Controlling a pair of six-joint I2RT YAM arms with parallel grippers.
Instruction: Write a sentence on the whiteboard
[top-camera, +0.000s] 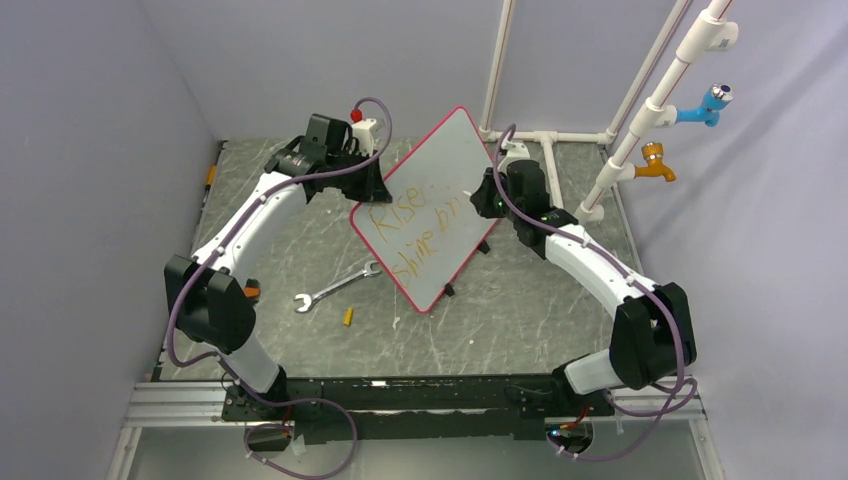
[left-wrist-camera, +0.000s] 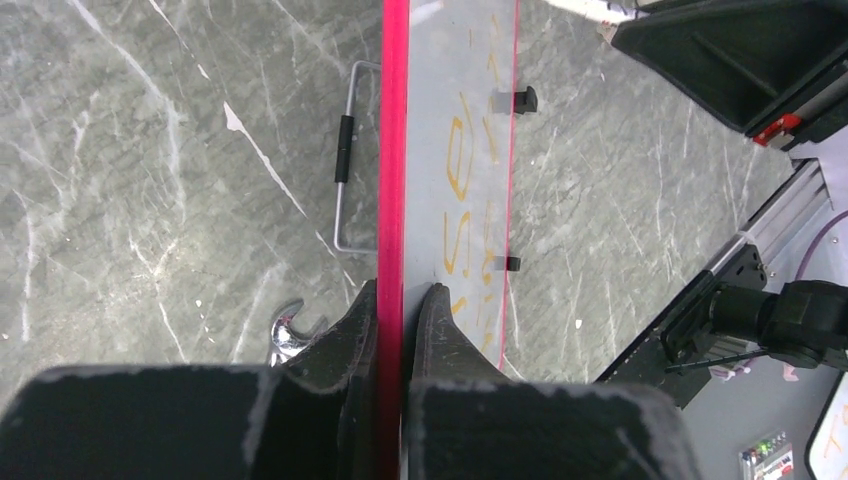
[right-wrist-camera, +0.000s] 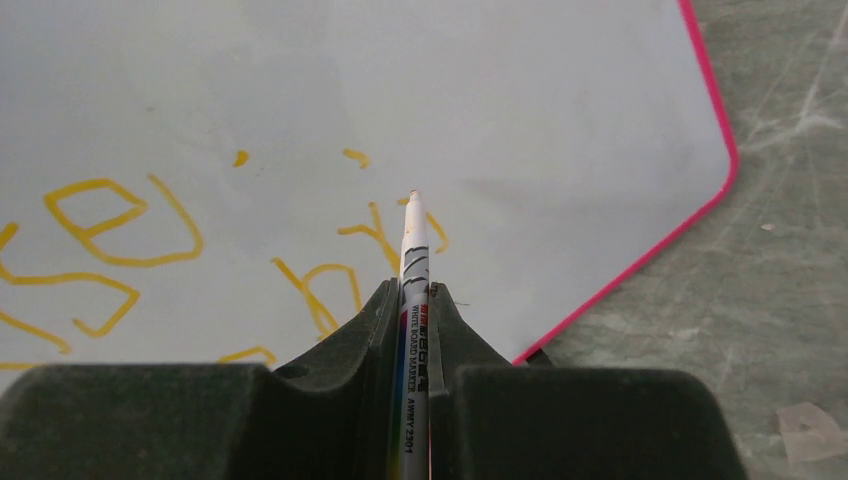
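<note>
The pink-edged whiteboard (top-camera: 440, 160) stands tilted and turned, with yellow writing reading "Rise", "shine" and the start of a word like "bri". My left gripper straddles the board's upper-left edge, a finger close on each face, and is part open, still moving. My right gripper is shut on a white whiteboard marker (right-wrist-camera: 414, 340), whose tip points at the board beside the newest yellow strokes (right-wrist-camera: 378, 236). Whether that tip touches the surface cannot be told. In the top view the right gripper (top-camera: 476, 203) is over the board's right side.
A wrench (top-camera: 335, 288) and a small yellow piece (top-camera: 348, 317) lie left of the board. White pipes with a blue tap (top-camera: 708, 105) and an orange tap (top-camera: 655, 163) rise at the right. Black clips (top-camera: 449, 290) sit along the lower-right edge.
</note>
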